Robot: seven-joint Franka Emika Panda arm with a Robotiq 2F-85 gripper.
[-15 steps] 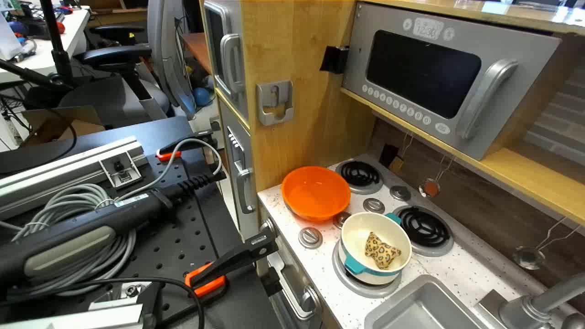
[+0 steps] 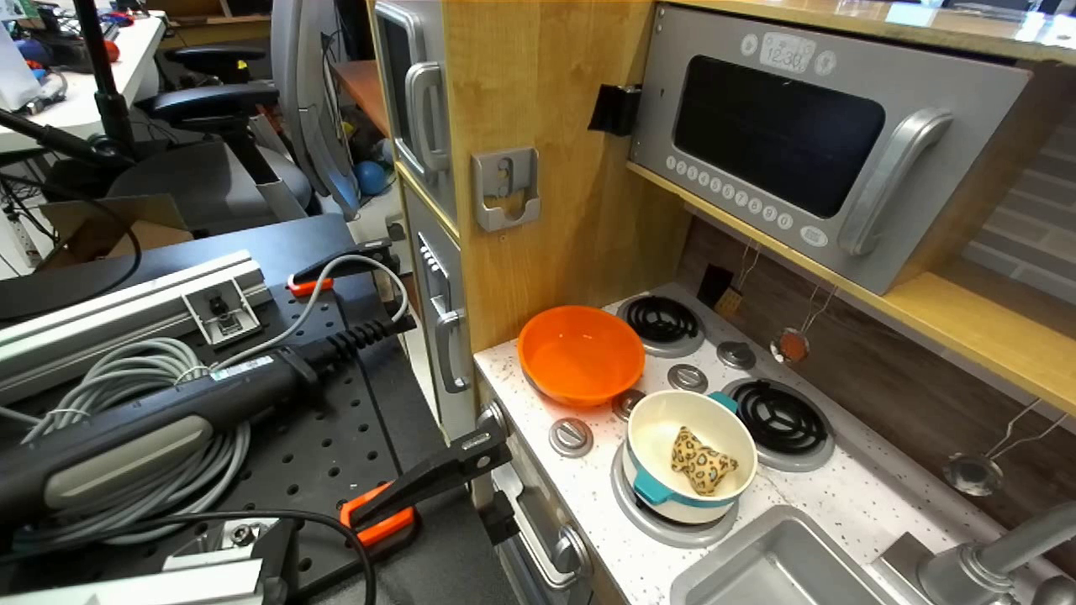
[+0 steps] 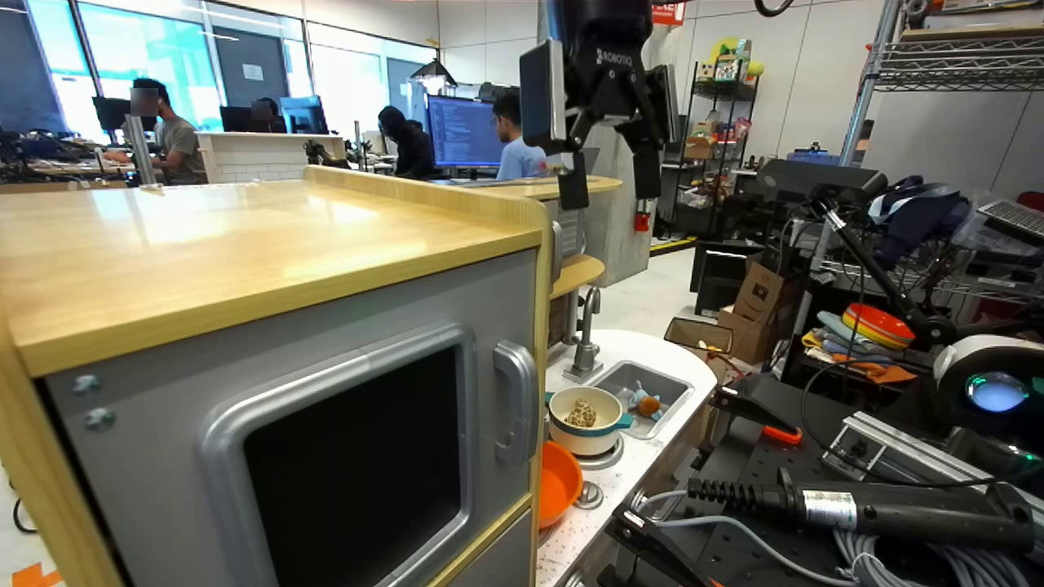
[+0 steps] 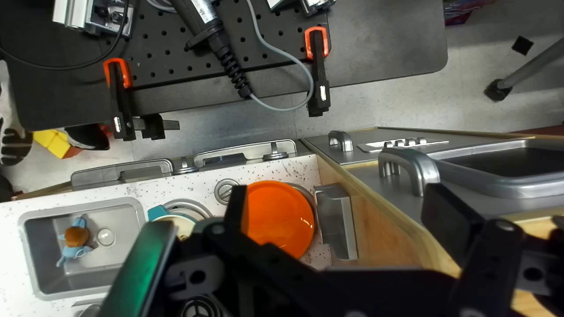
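My gripper (image 3: 608,191) hangs high above the toy kitchen counter, its fingers spread apart with nothing between them. In the wrist view the two dark fingers stand wide apart, over the orange bowl (image 4: 280,216) and the wooden side panel. On the counter a cream and teal pot (image 2: 688,454) sits on a burner, with a leopard-print cushion-like toy (image 2: 703,462) inside it. Beside the pot is the empty orange bowl (image 2: 581,353). A blue plush toy with an orange-brown part (image 4: 76,238) lies in the grey sink (image 4: 127,211).
A microwave (image 2: 782,131) on a shelf overhangs the back of the stove. The tall cabinet (image 3: 294,391) stands beside the bowl. A faucet (image 3: 587,333) rises at the sink. Clamps (image 2: 429,479) and cables crowd the black table alongside.
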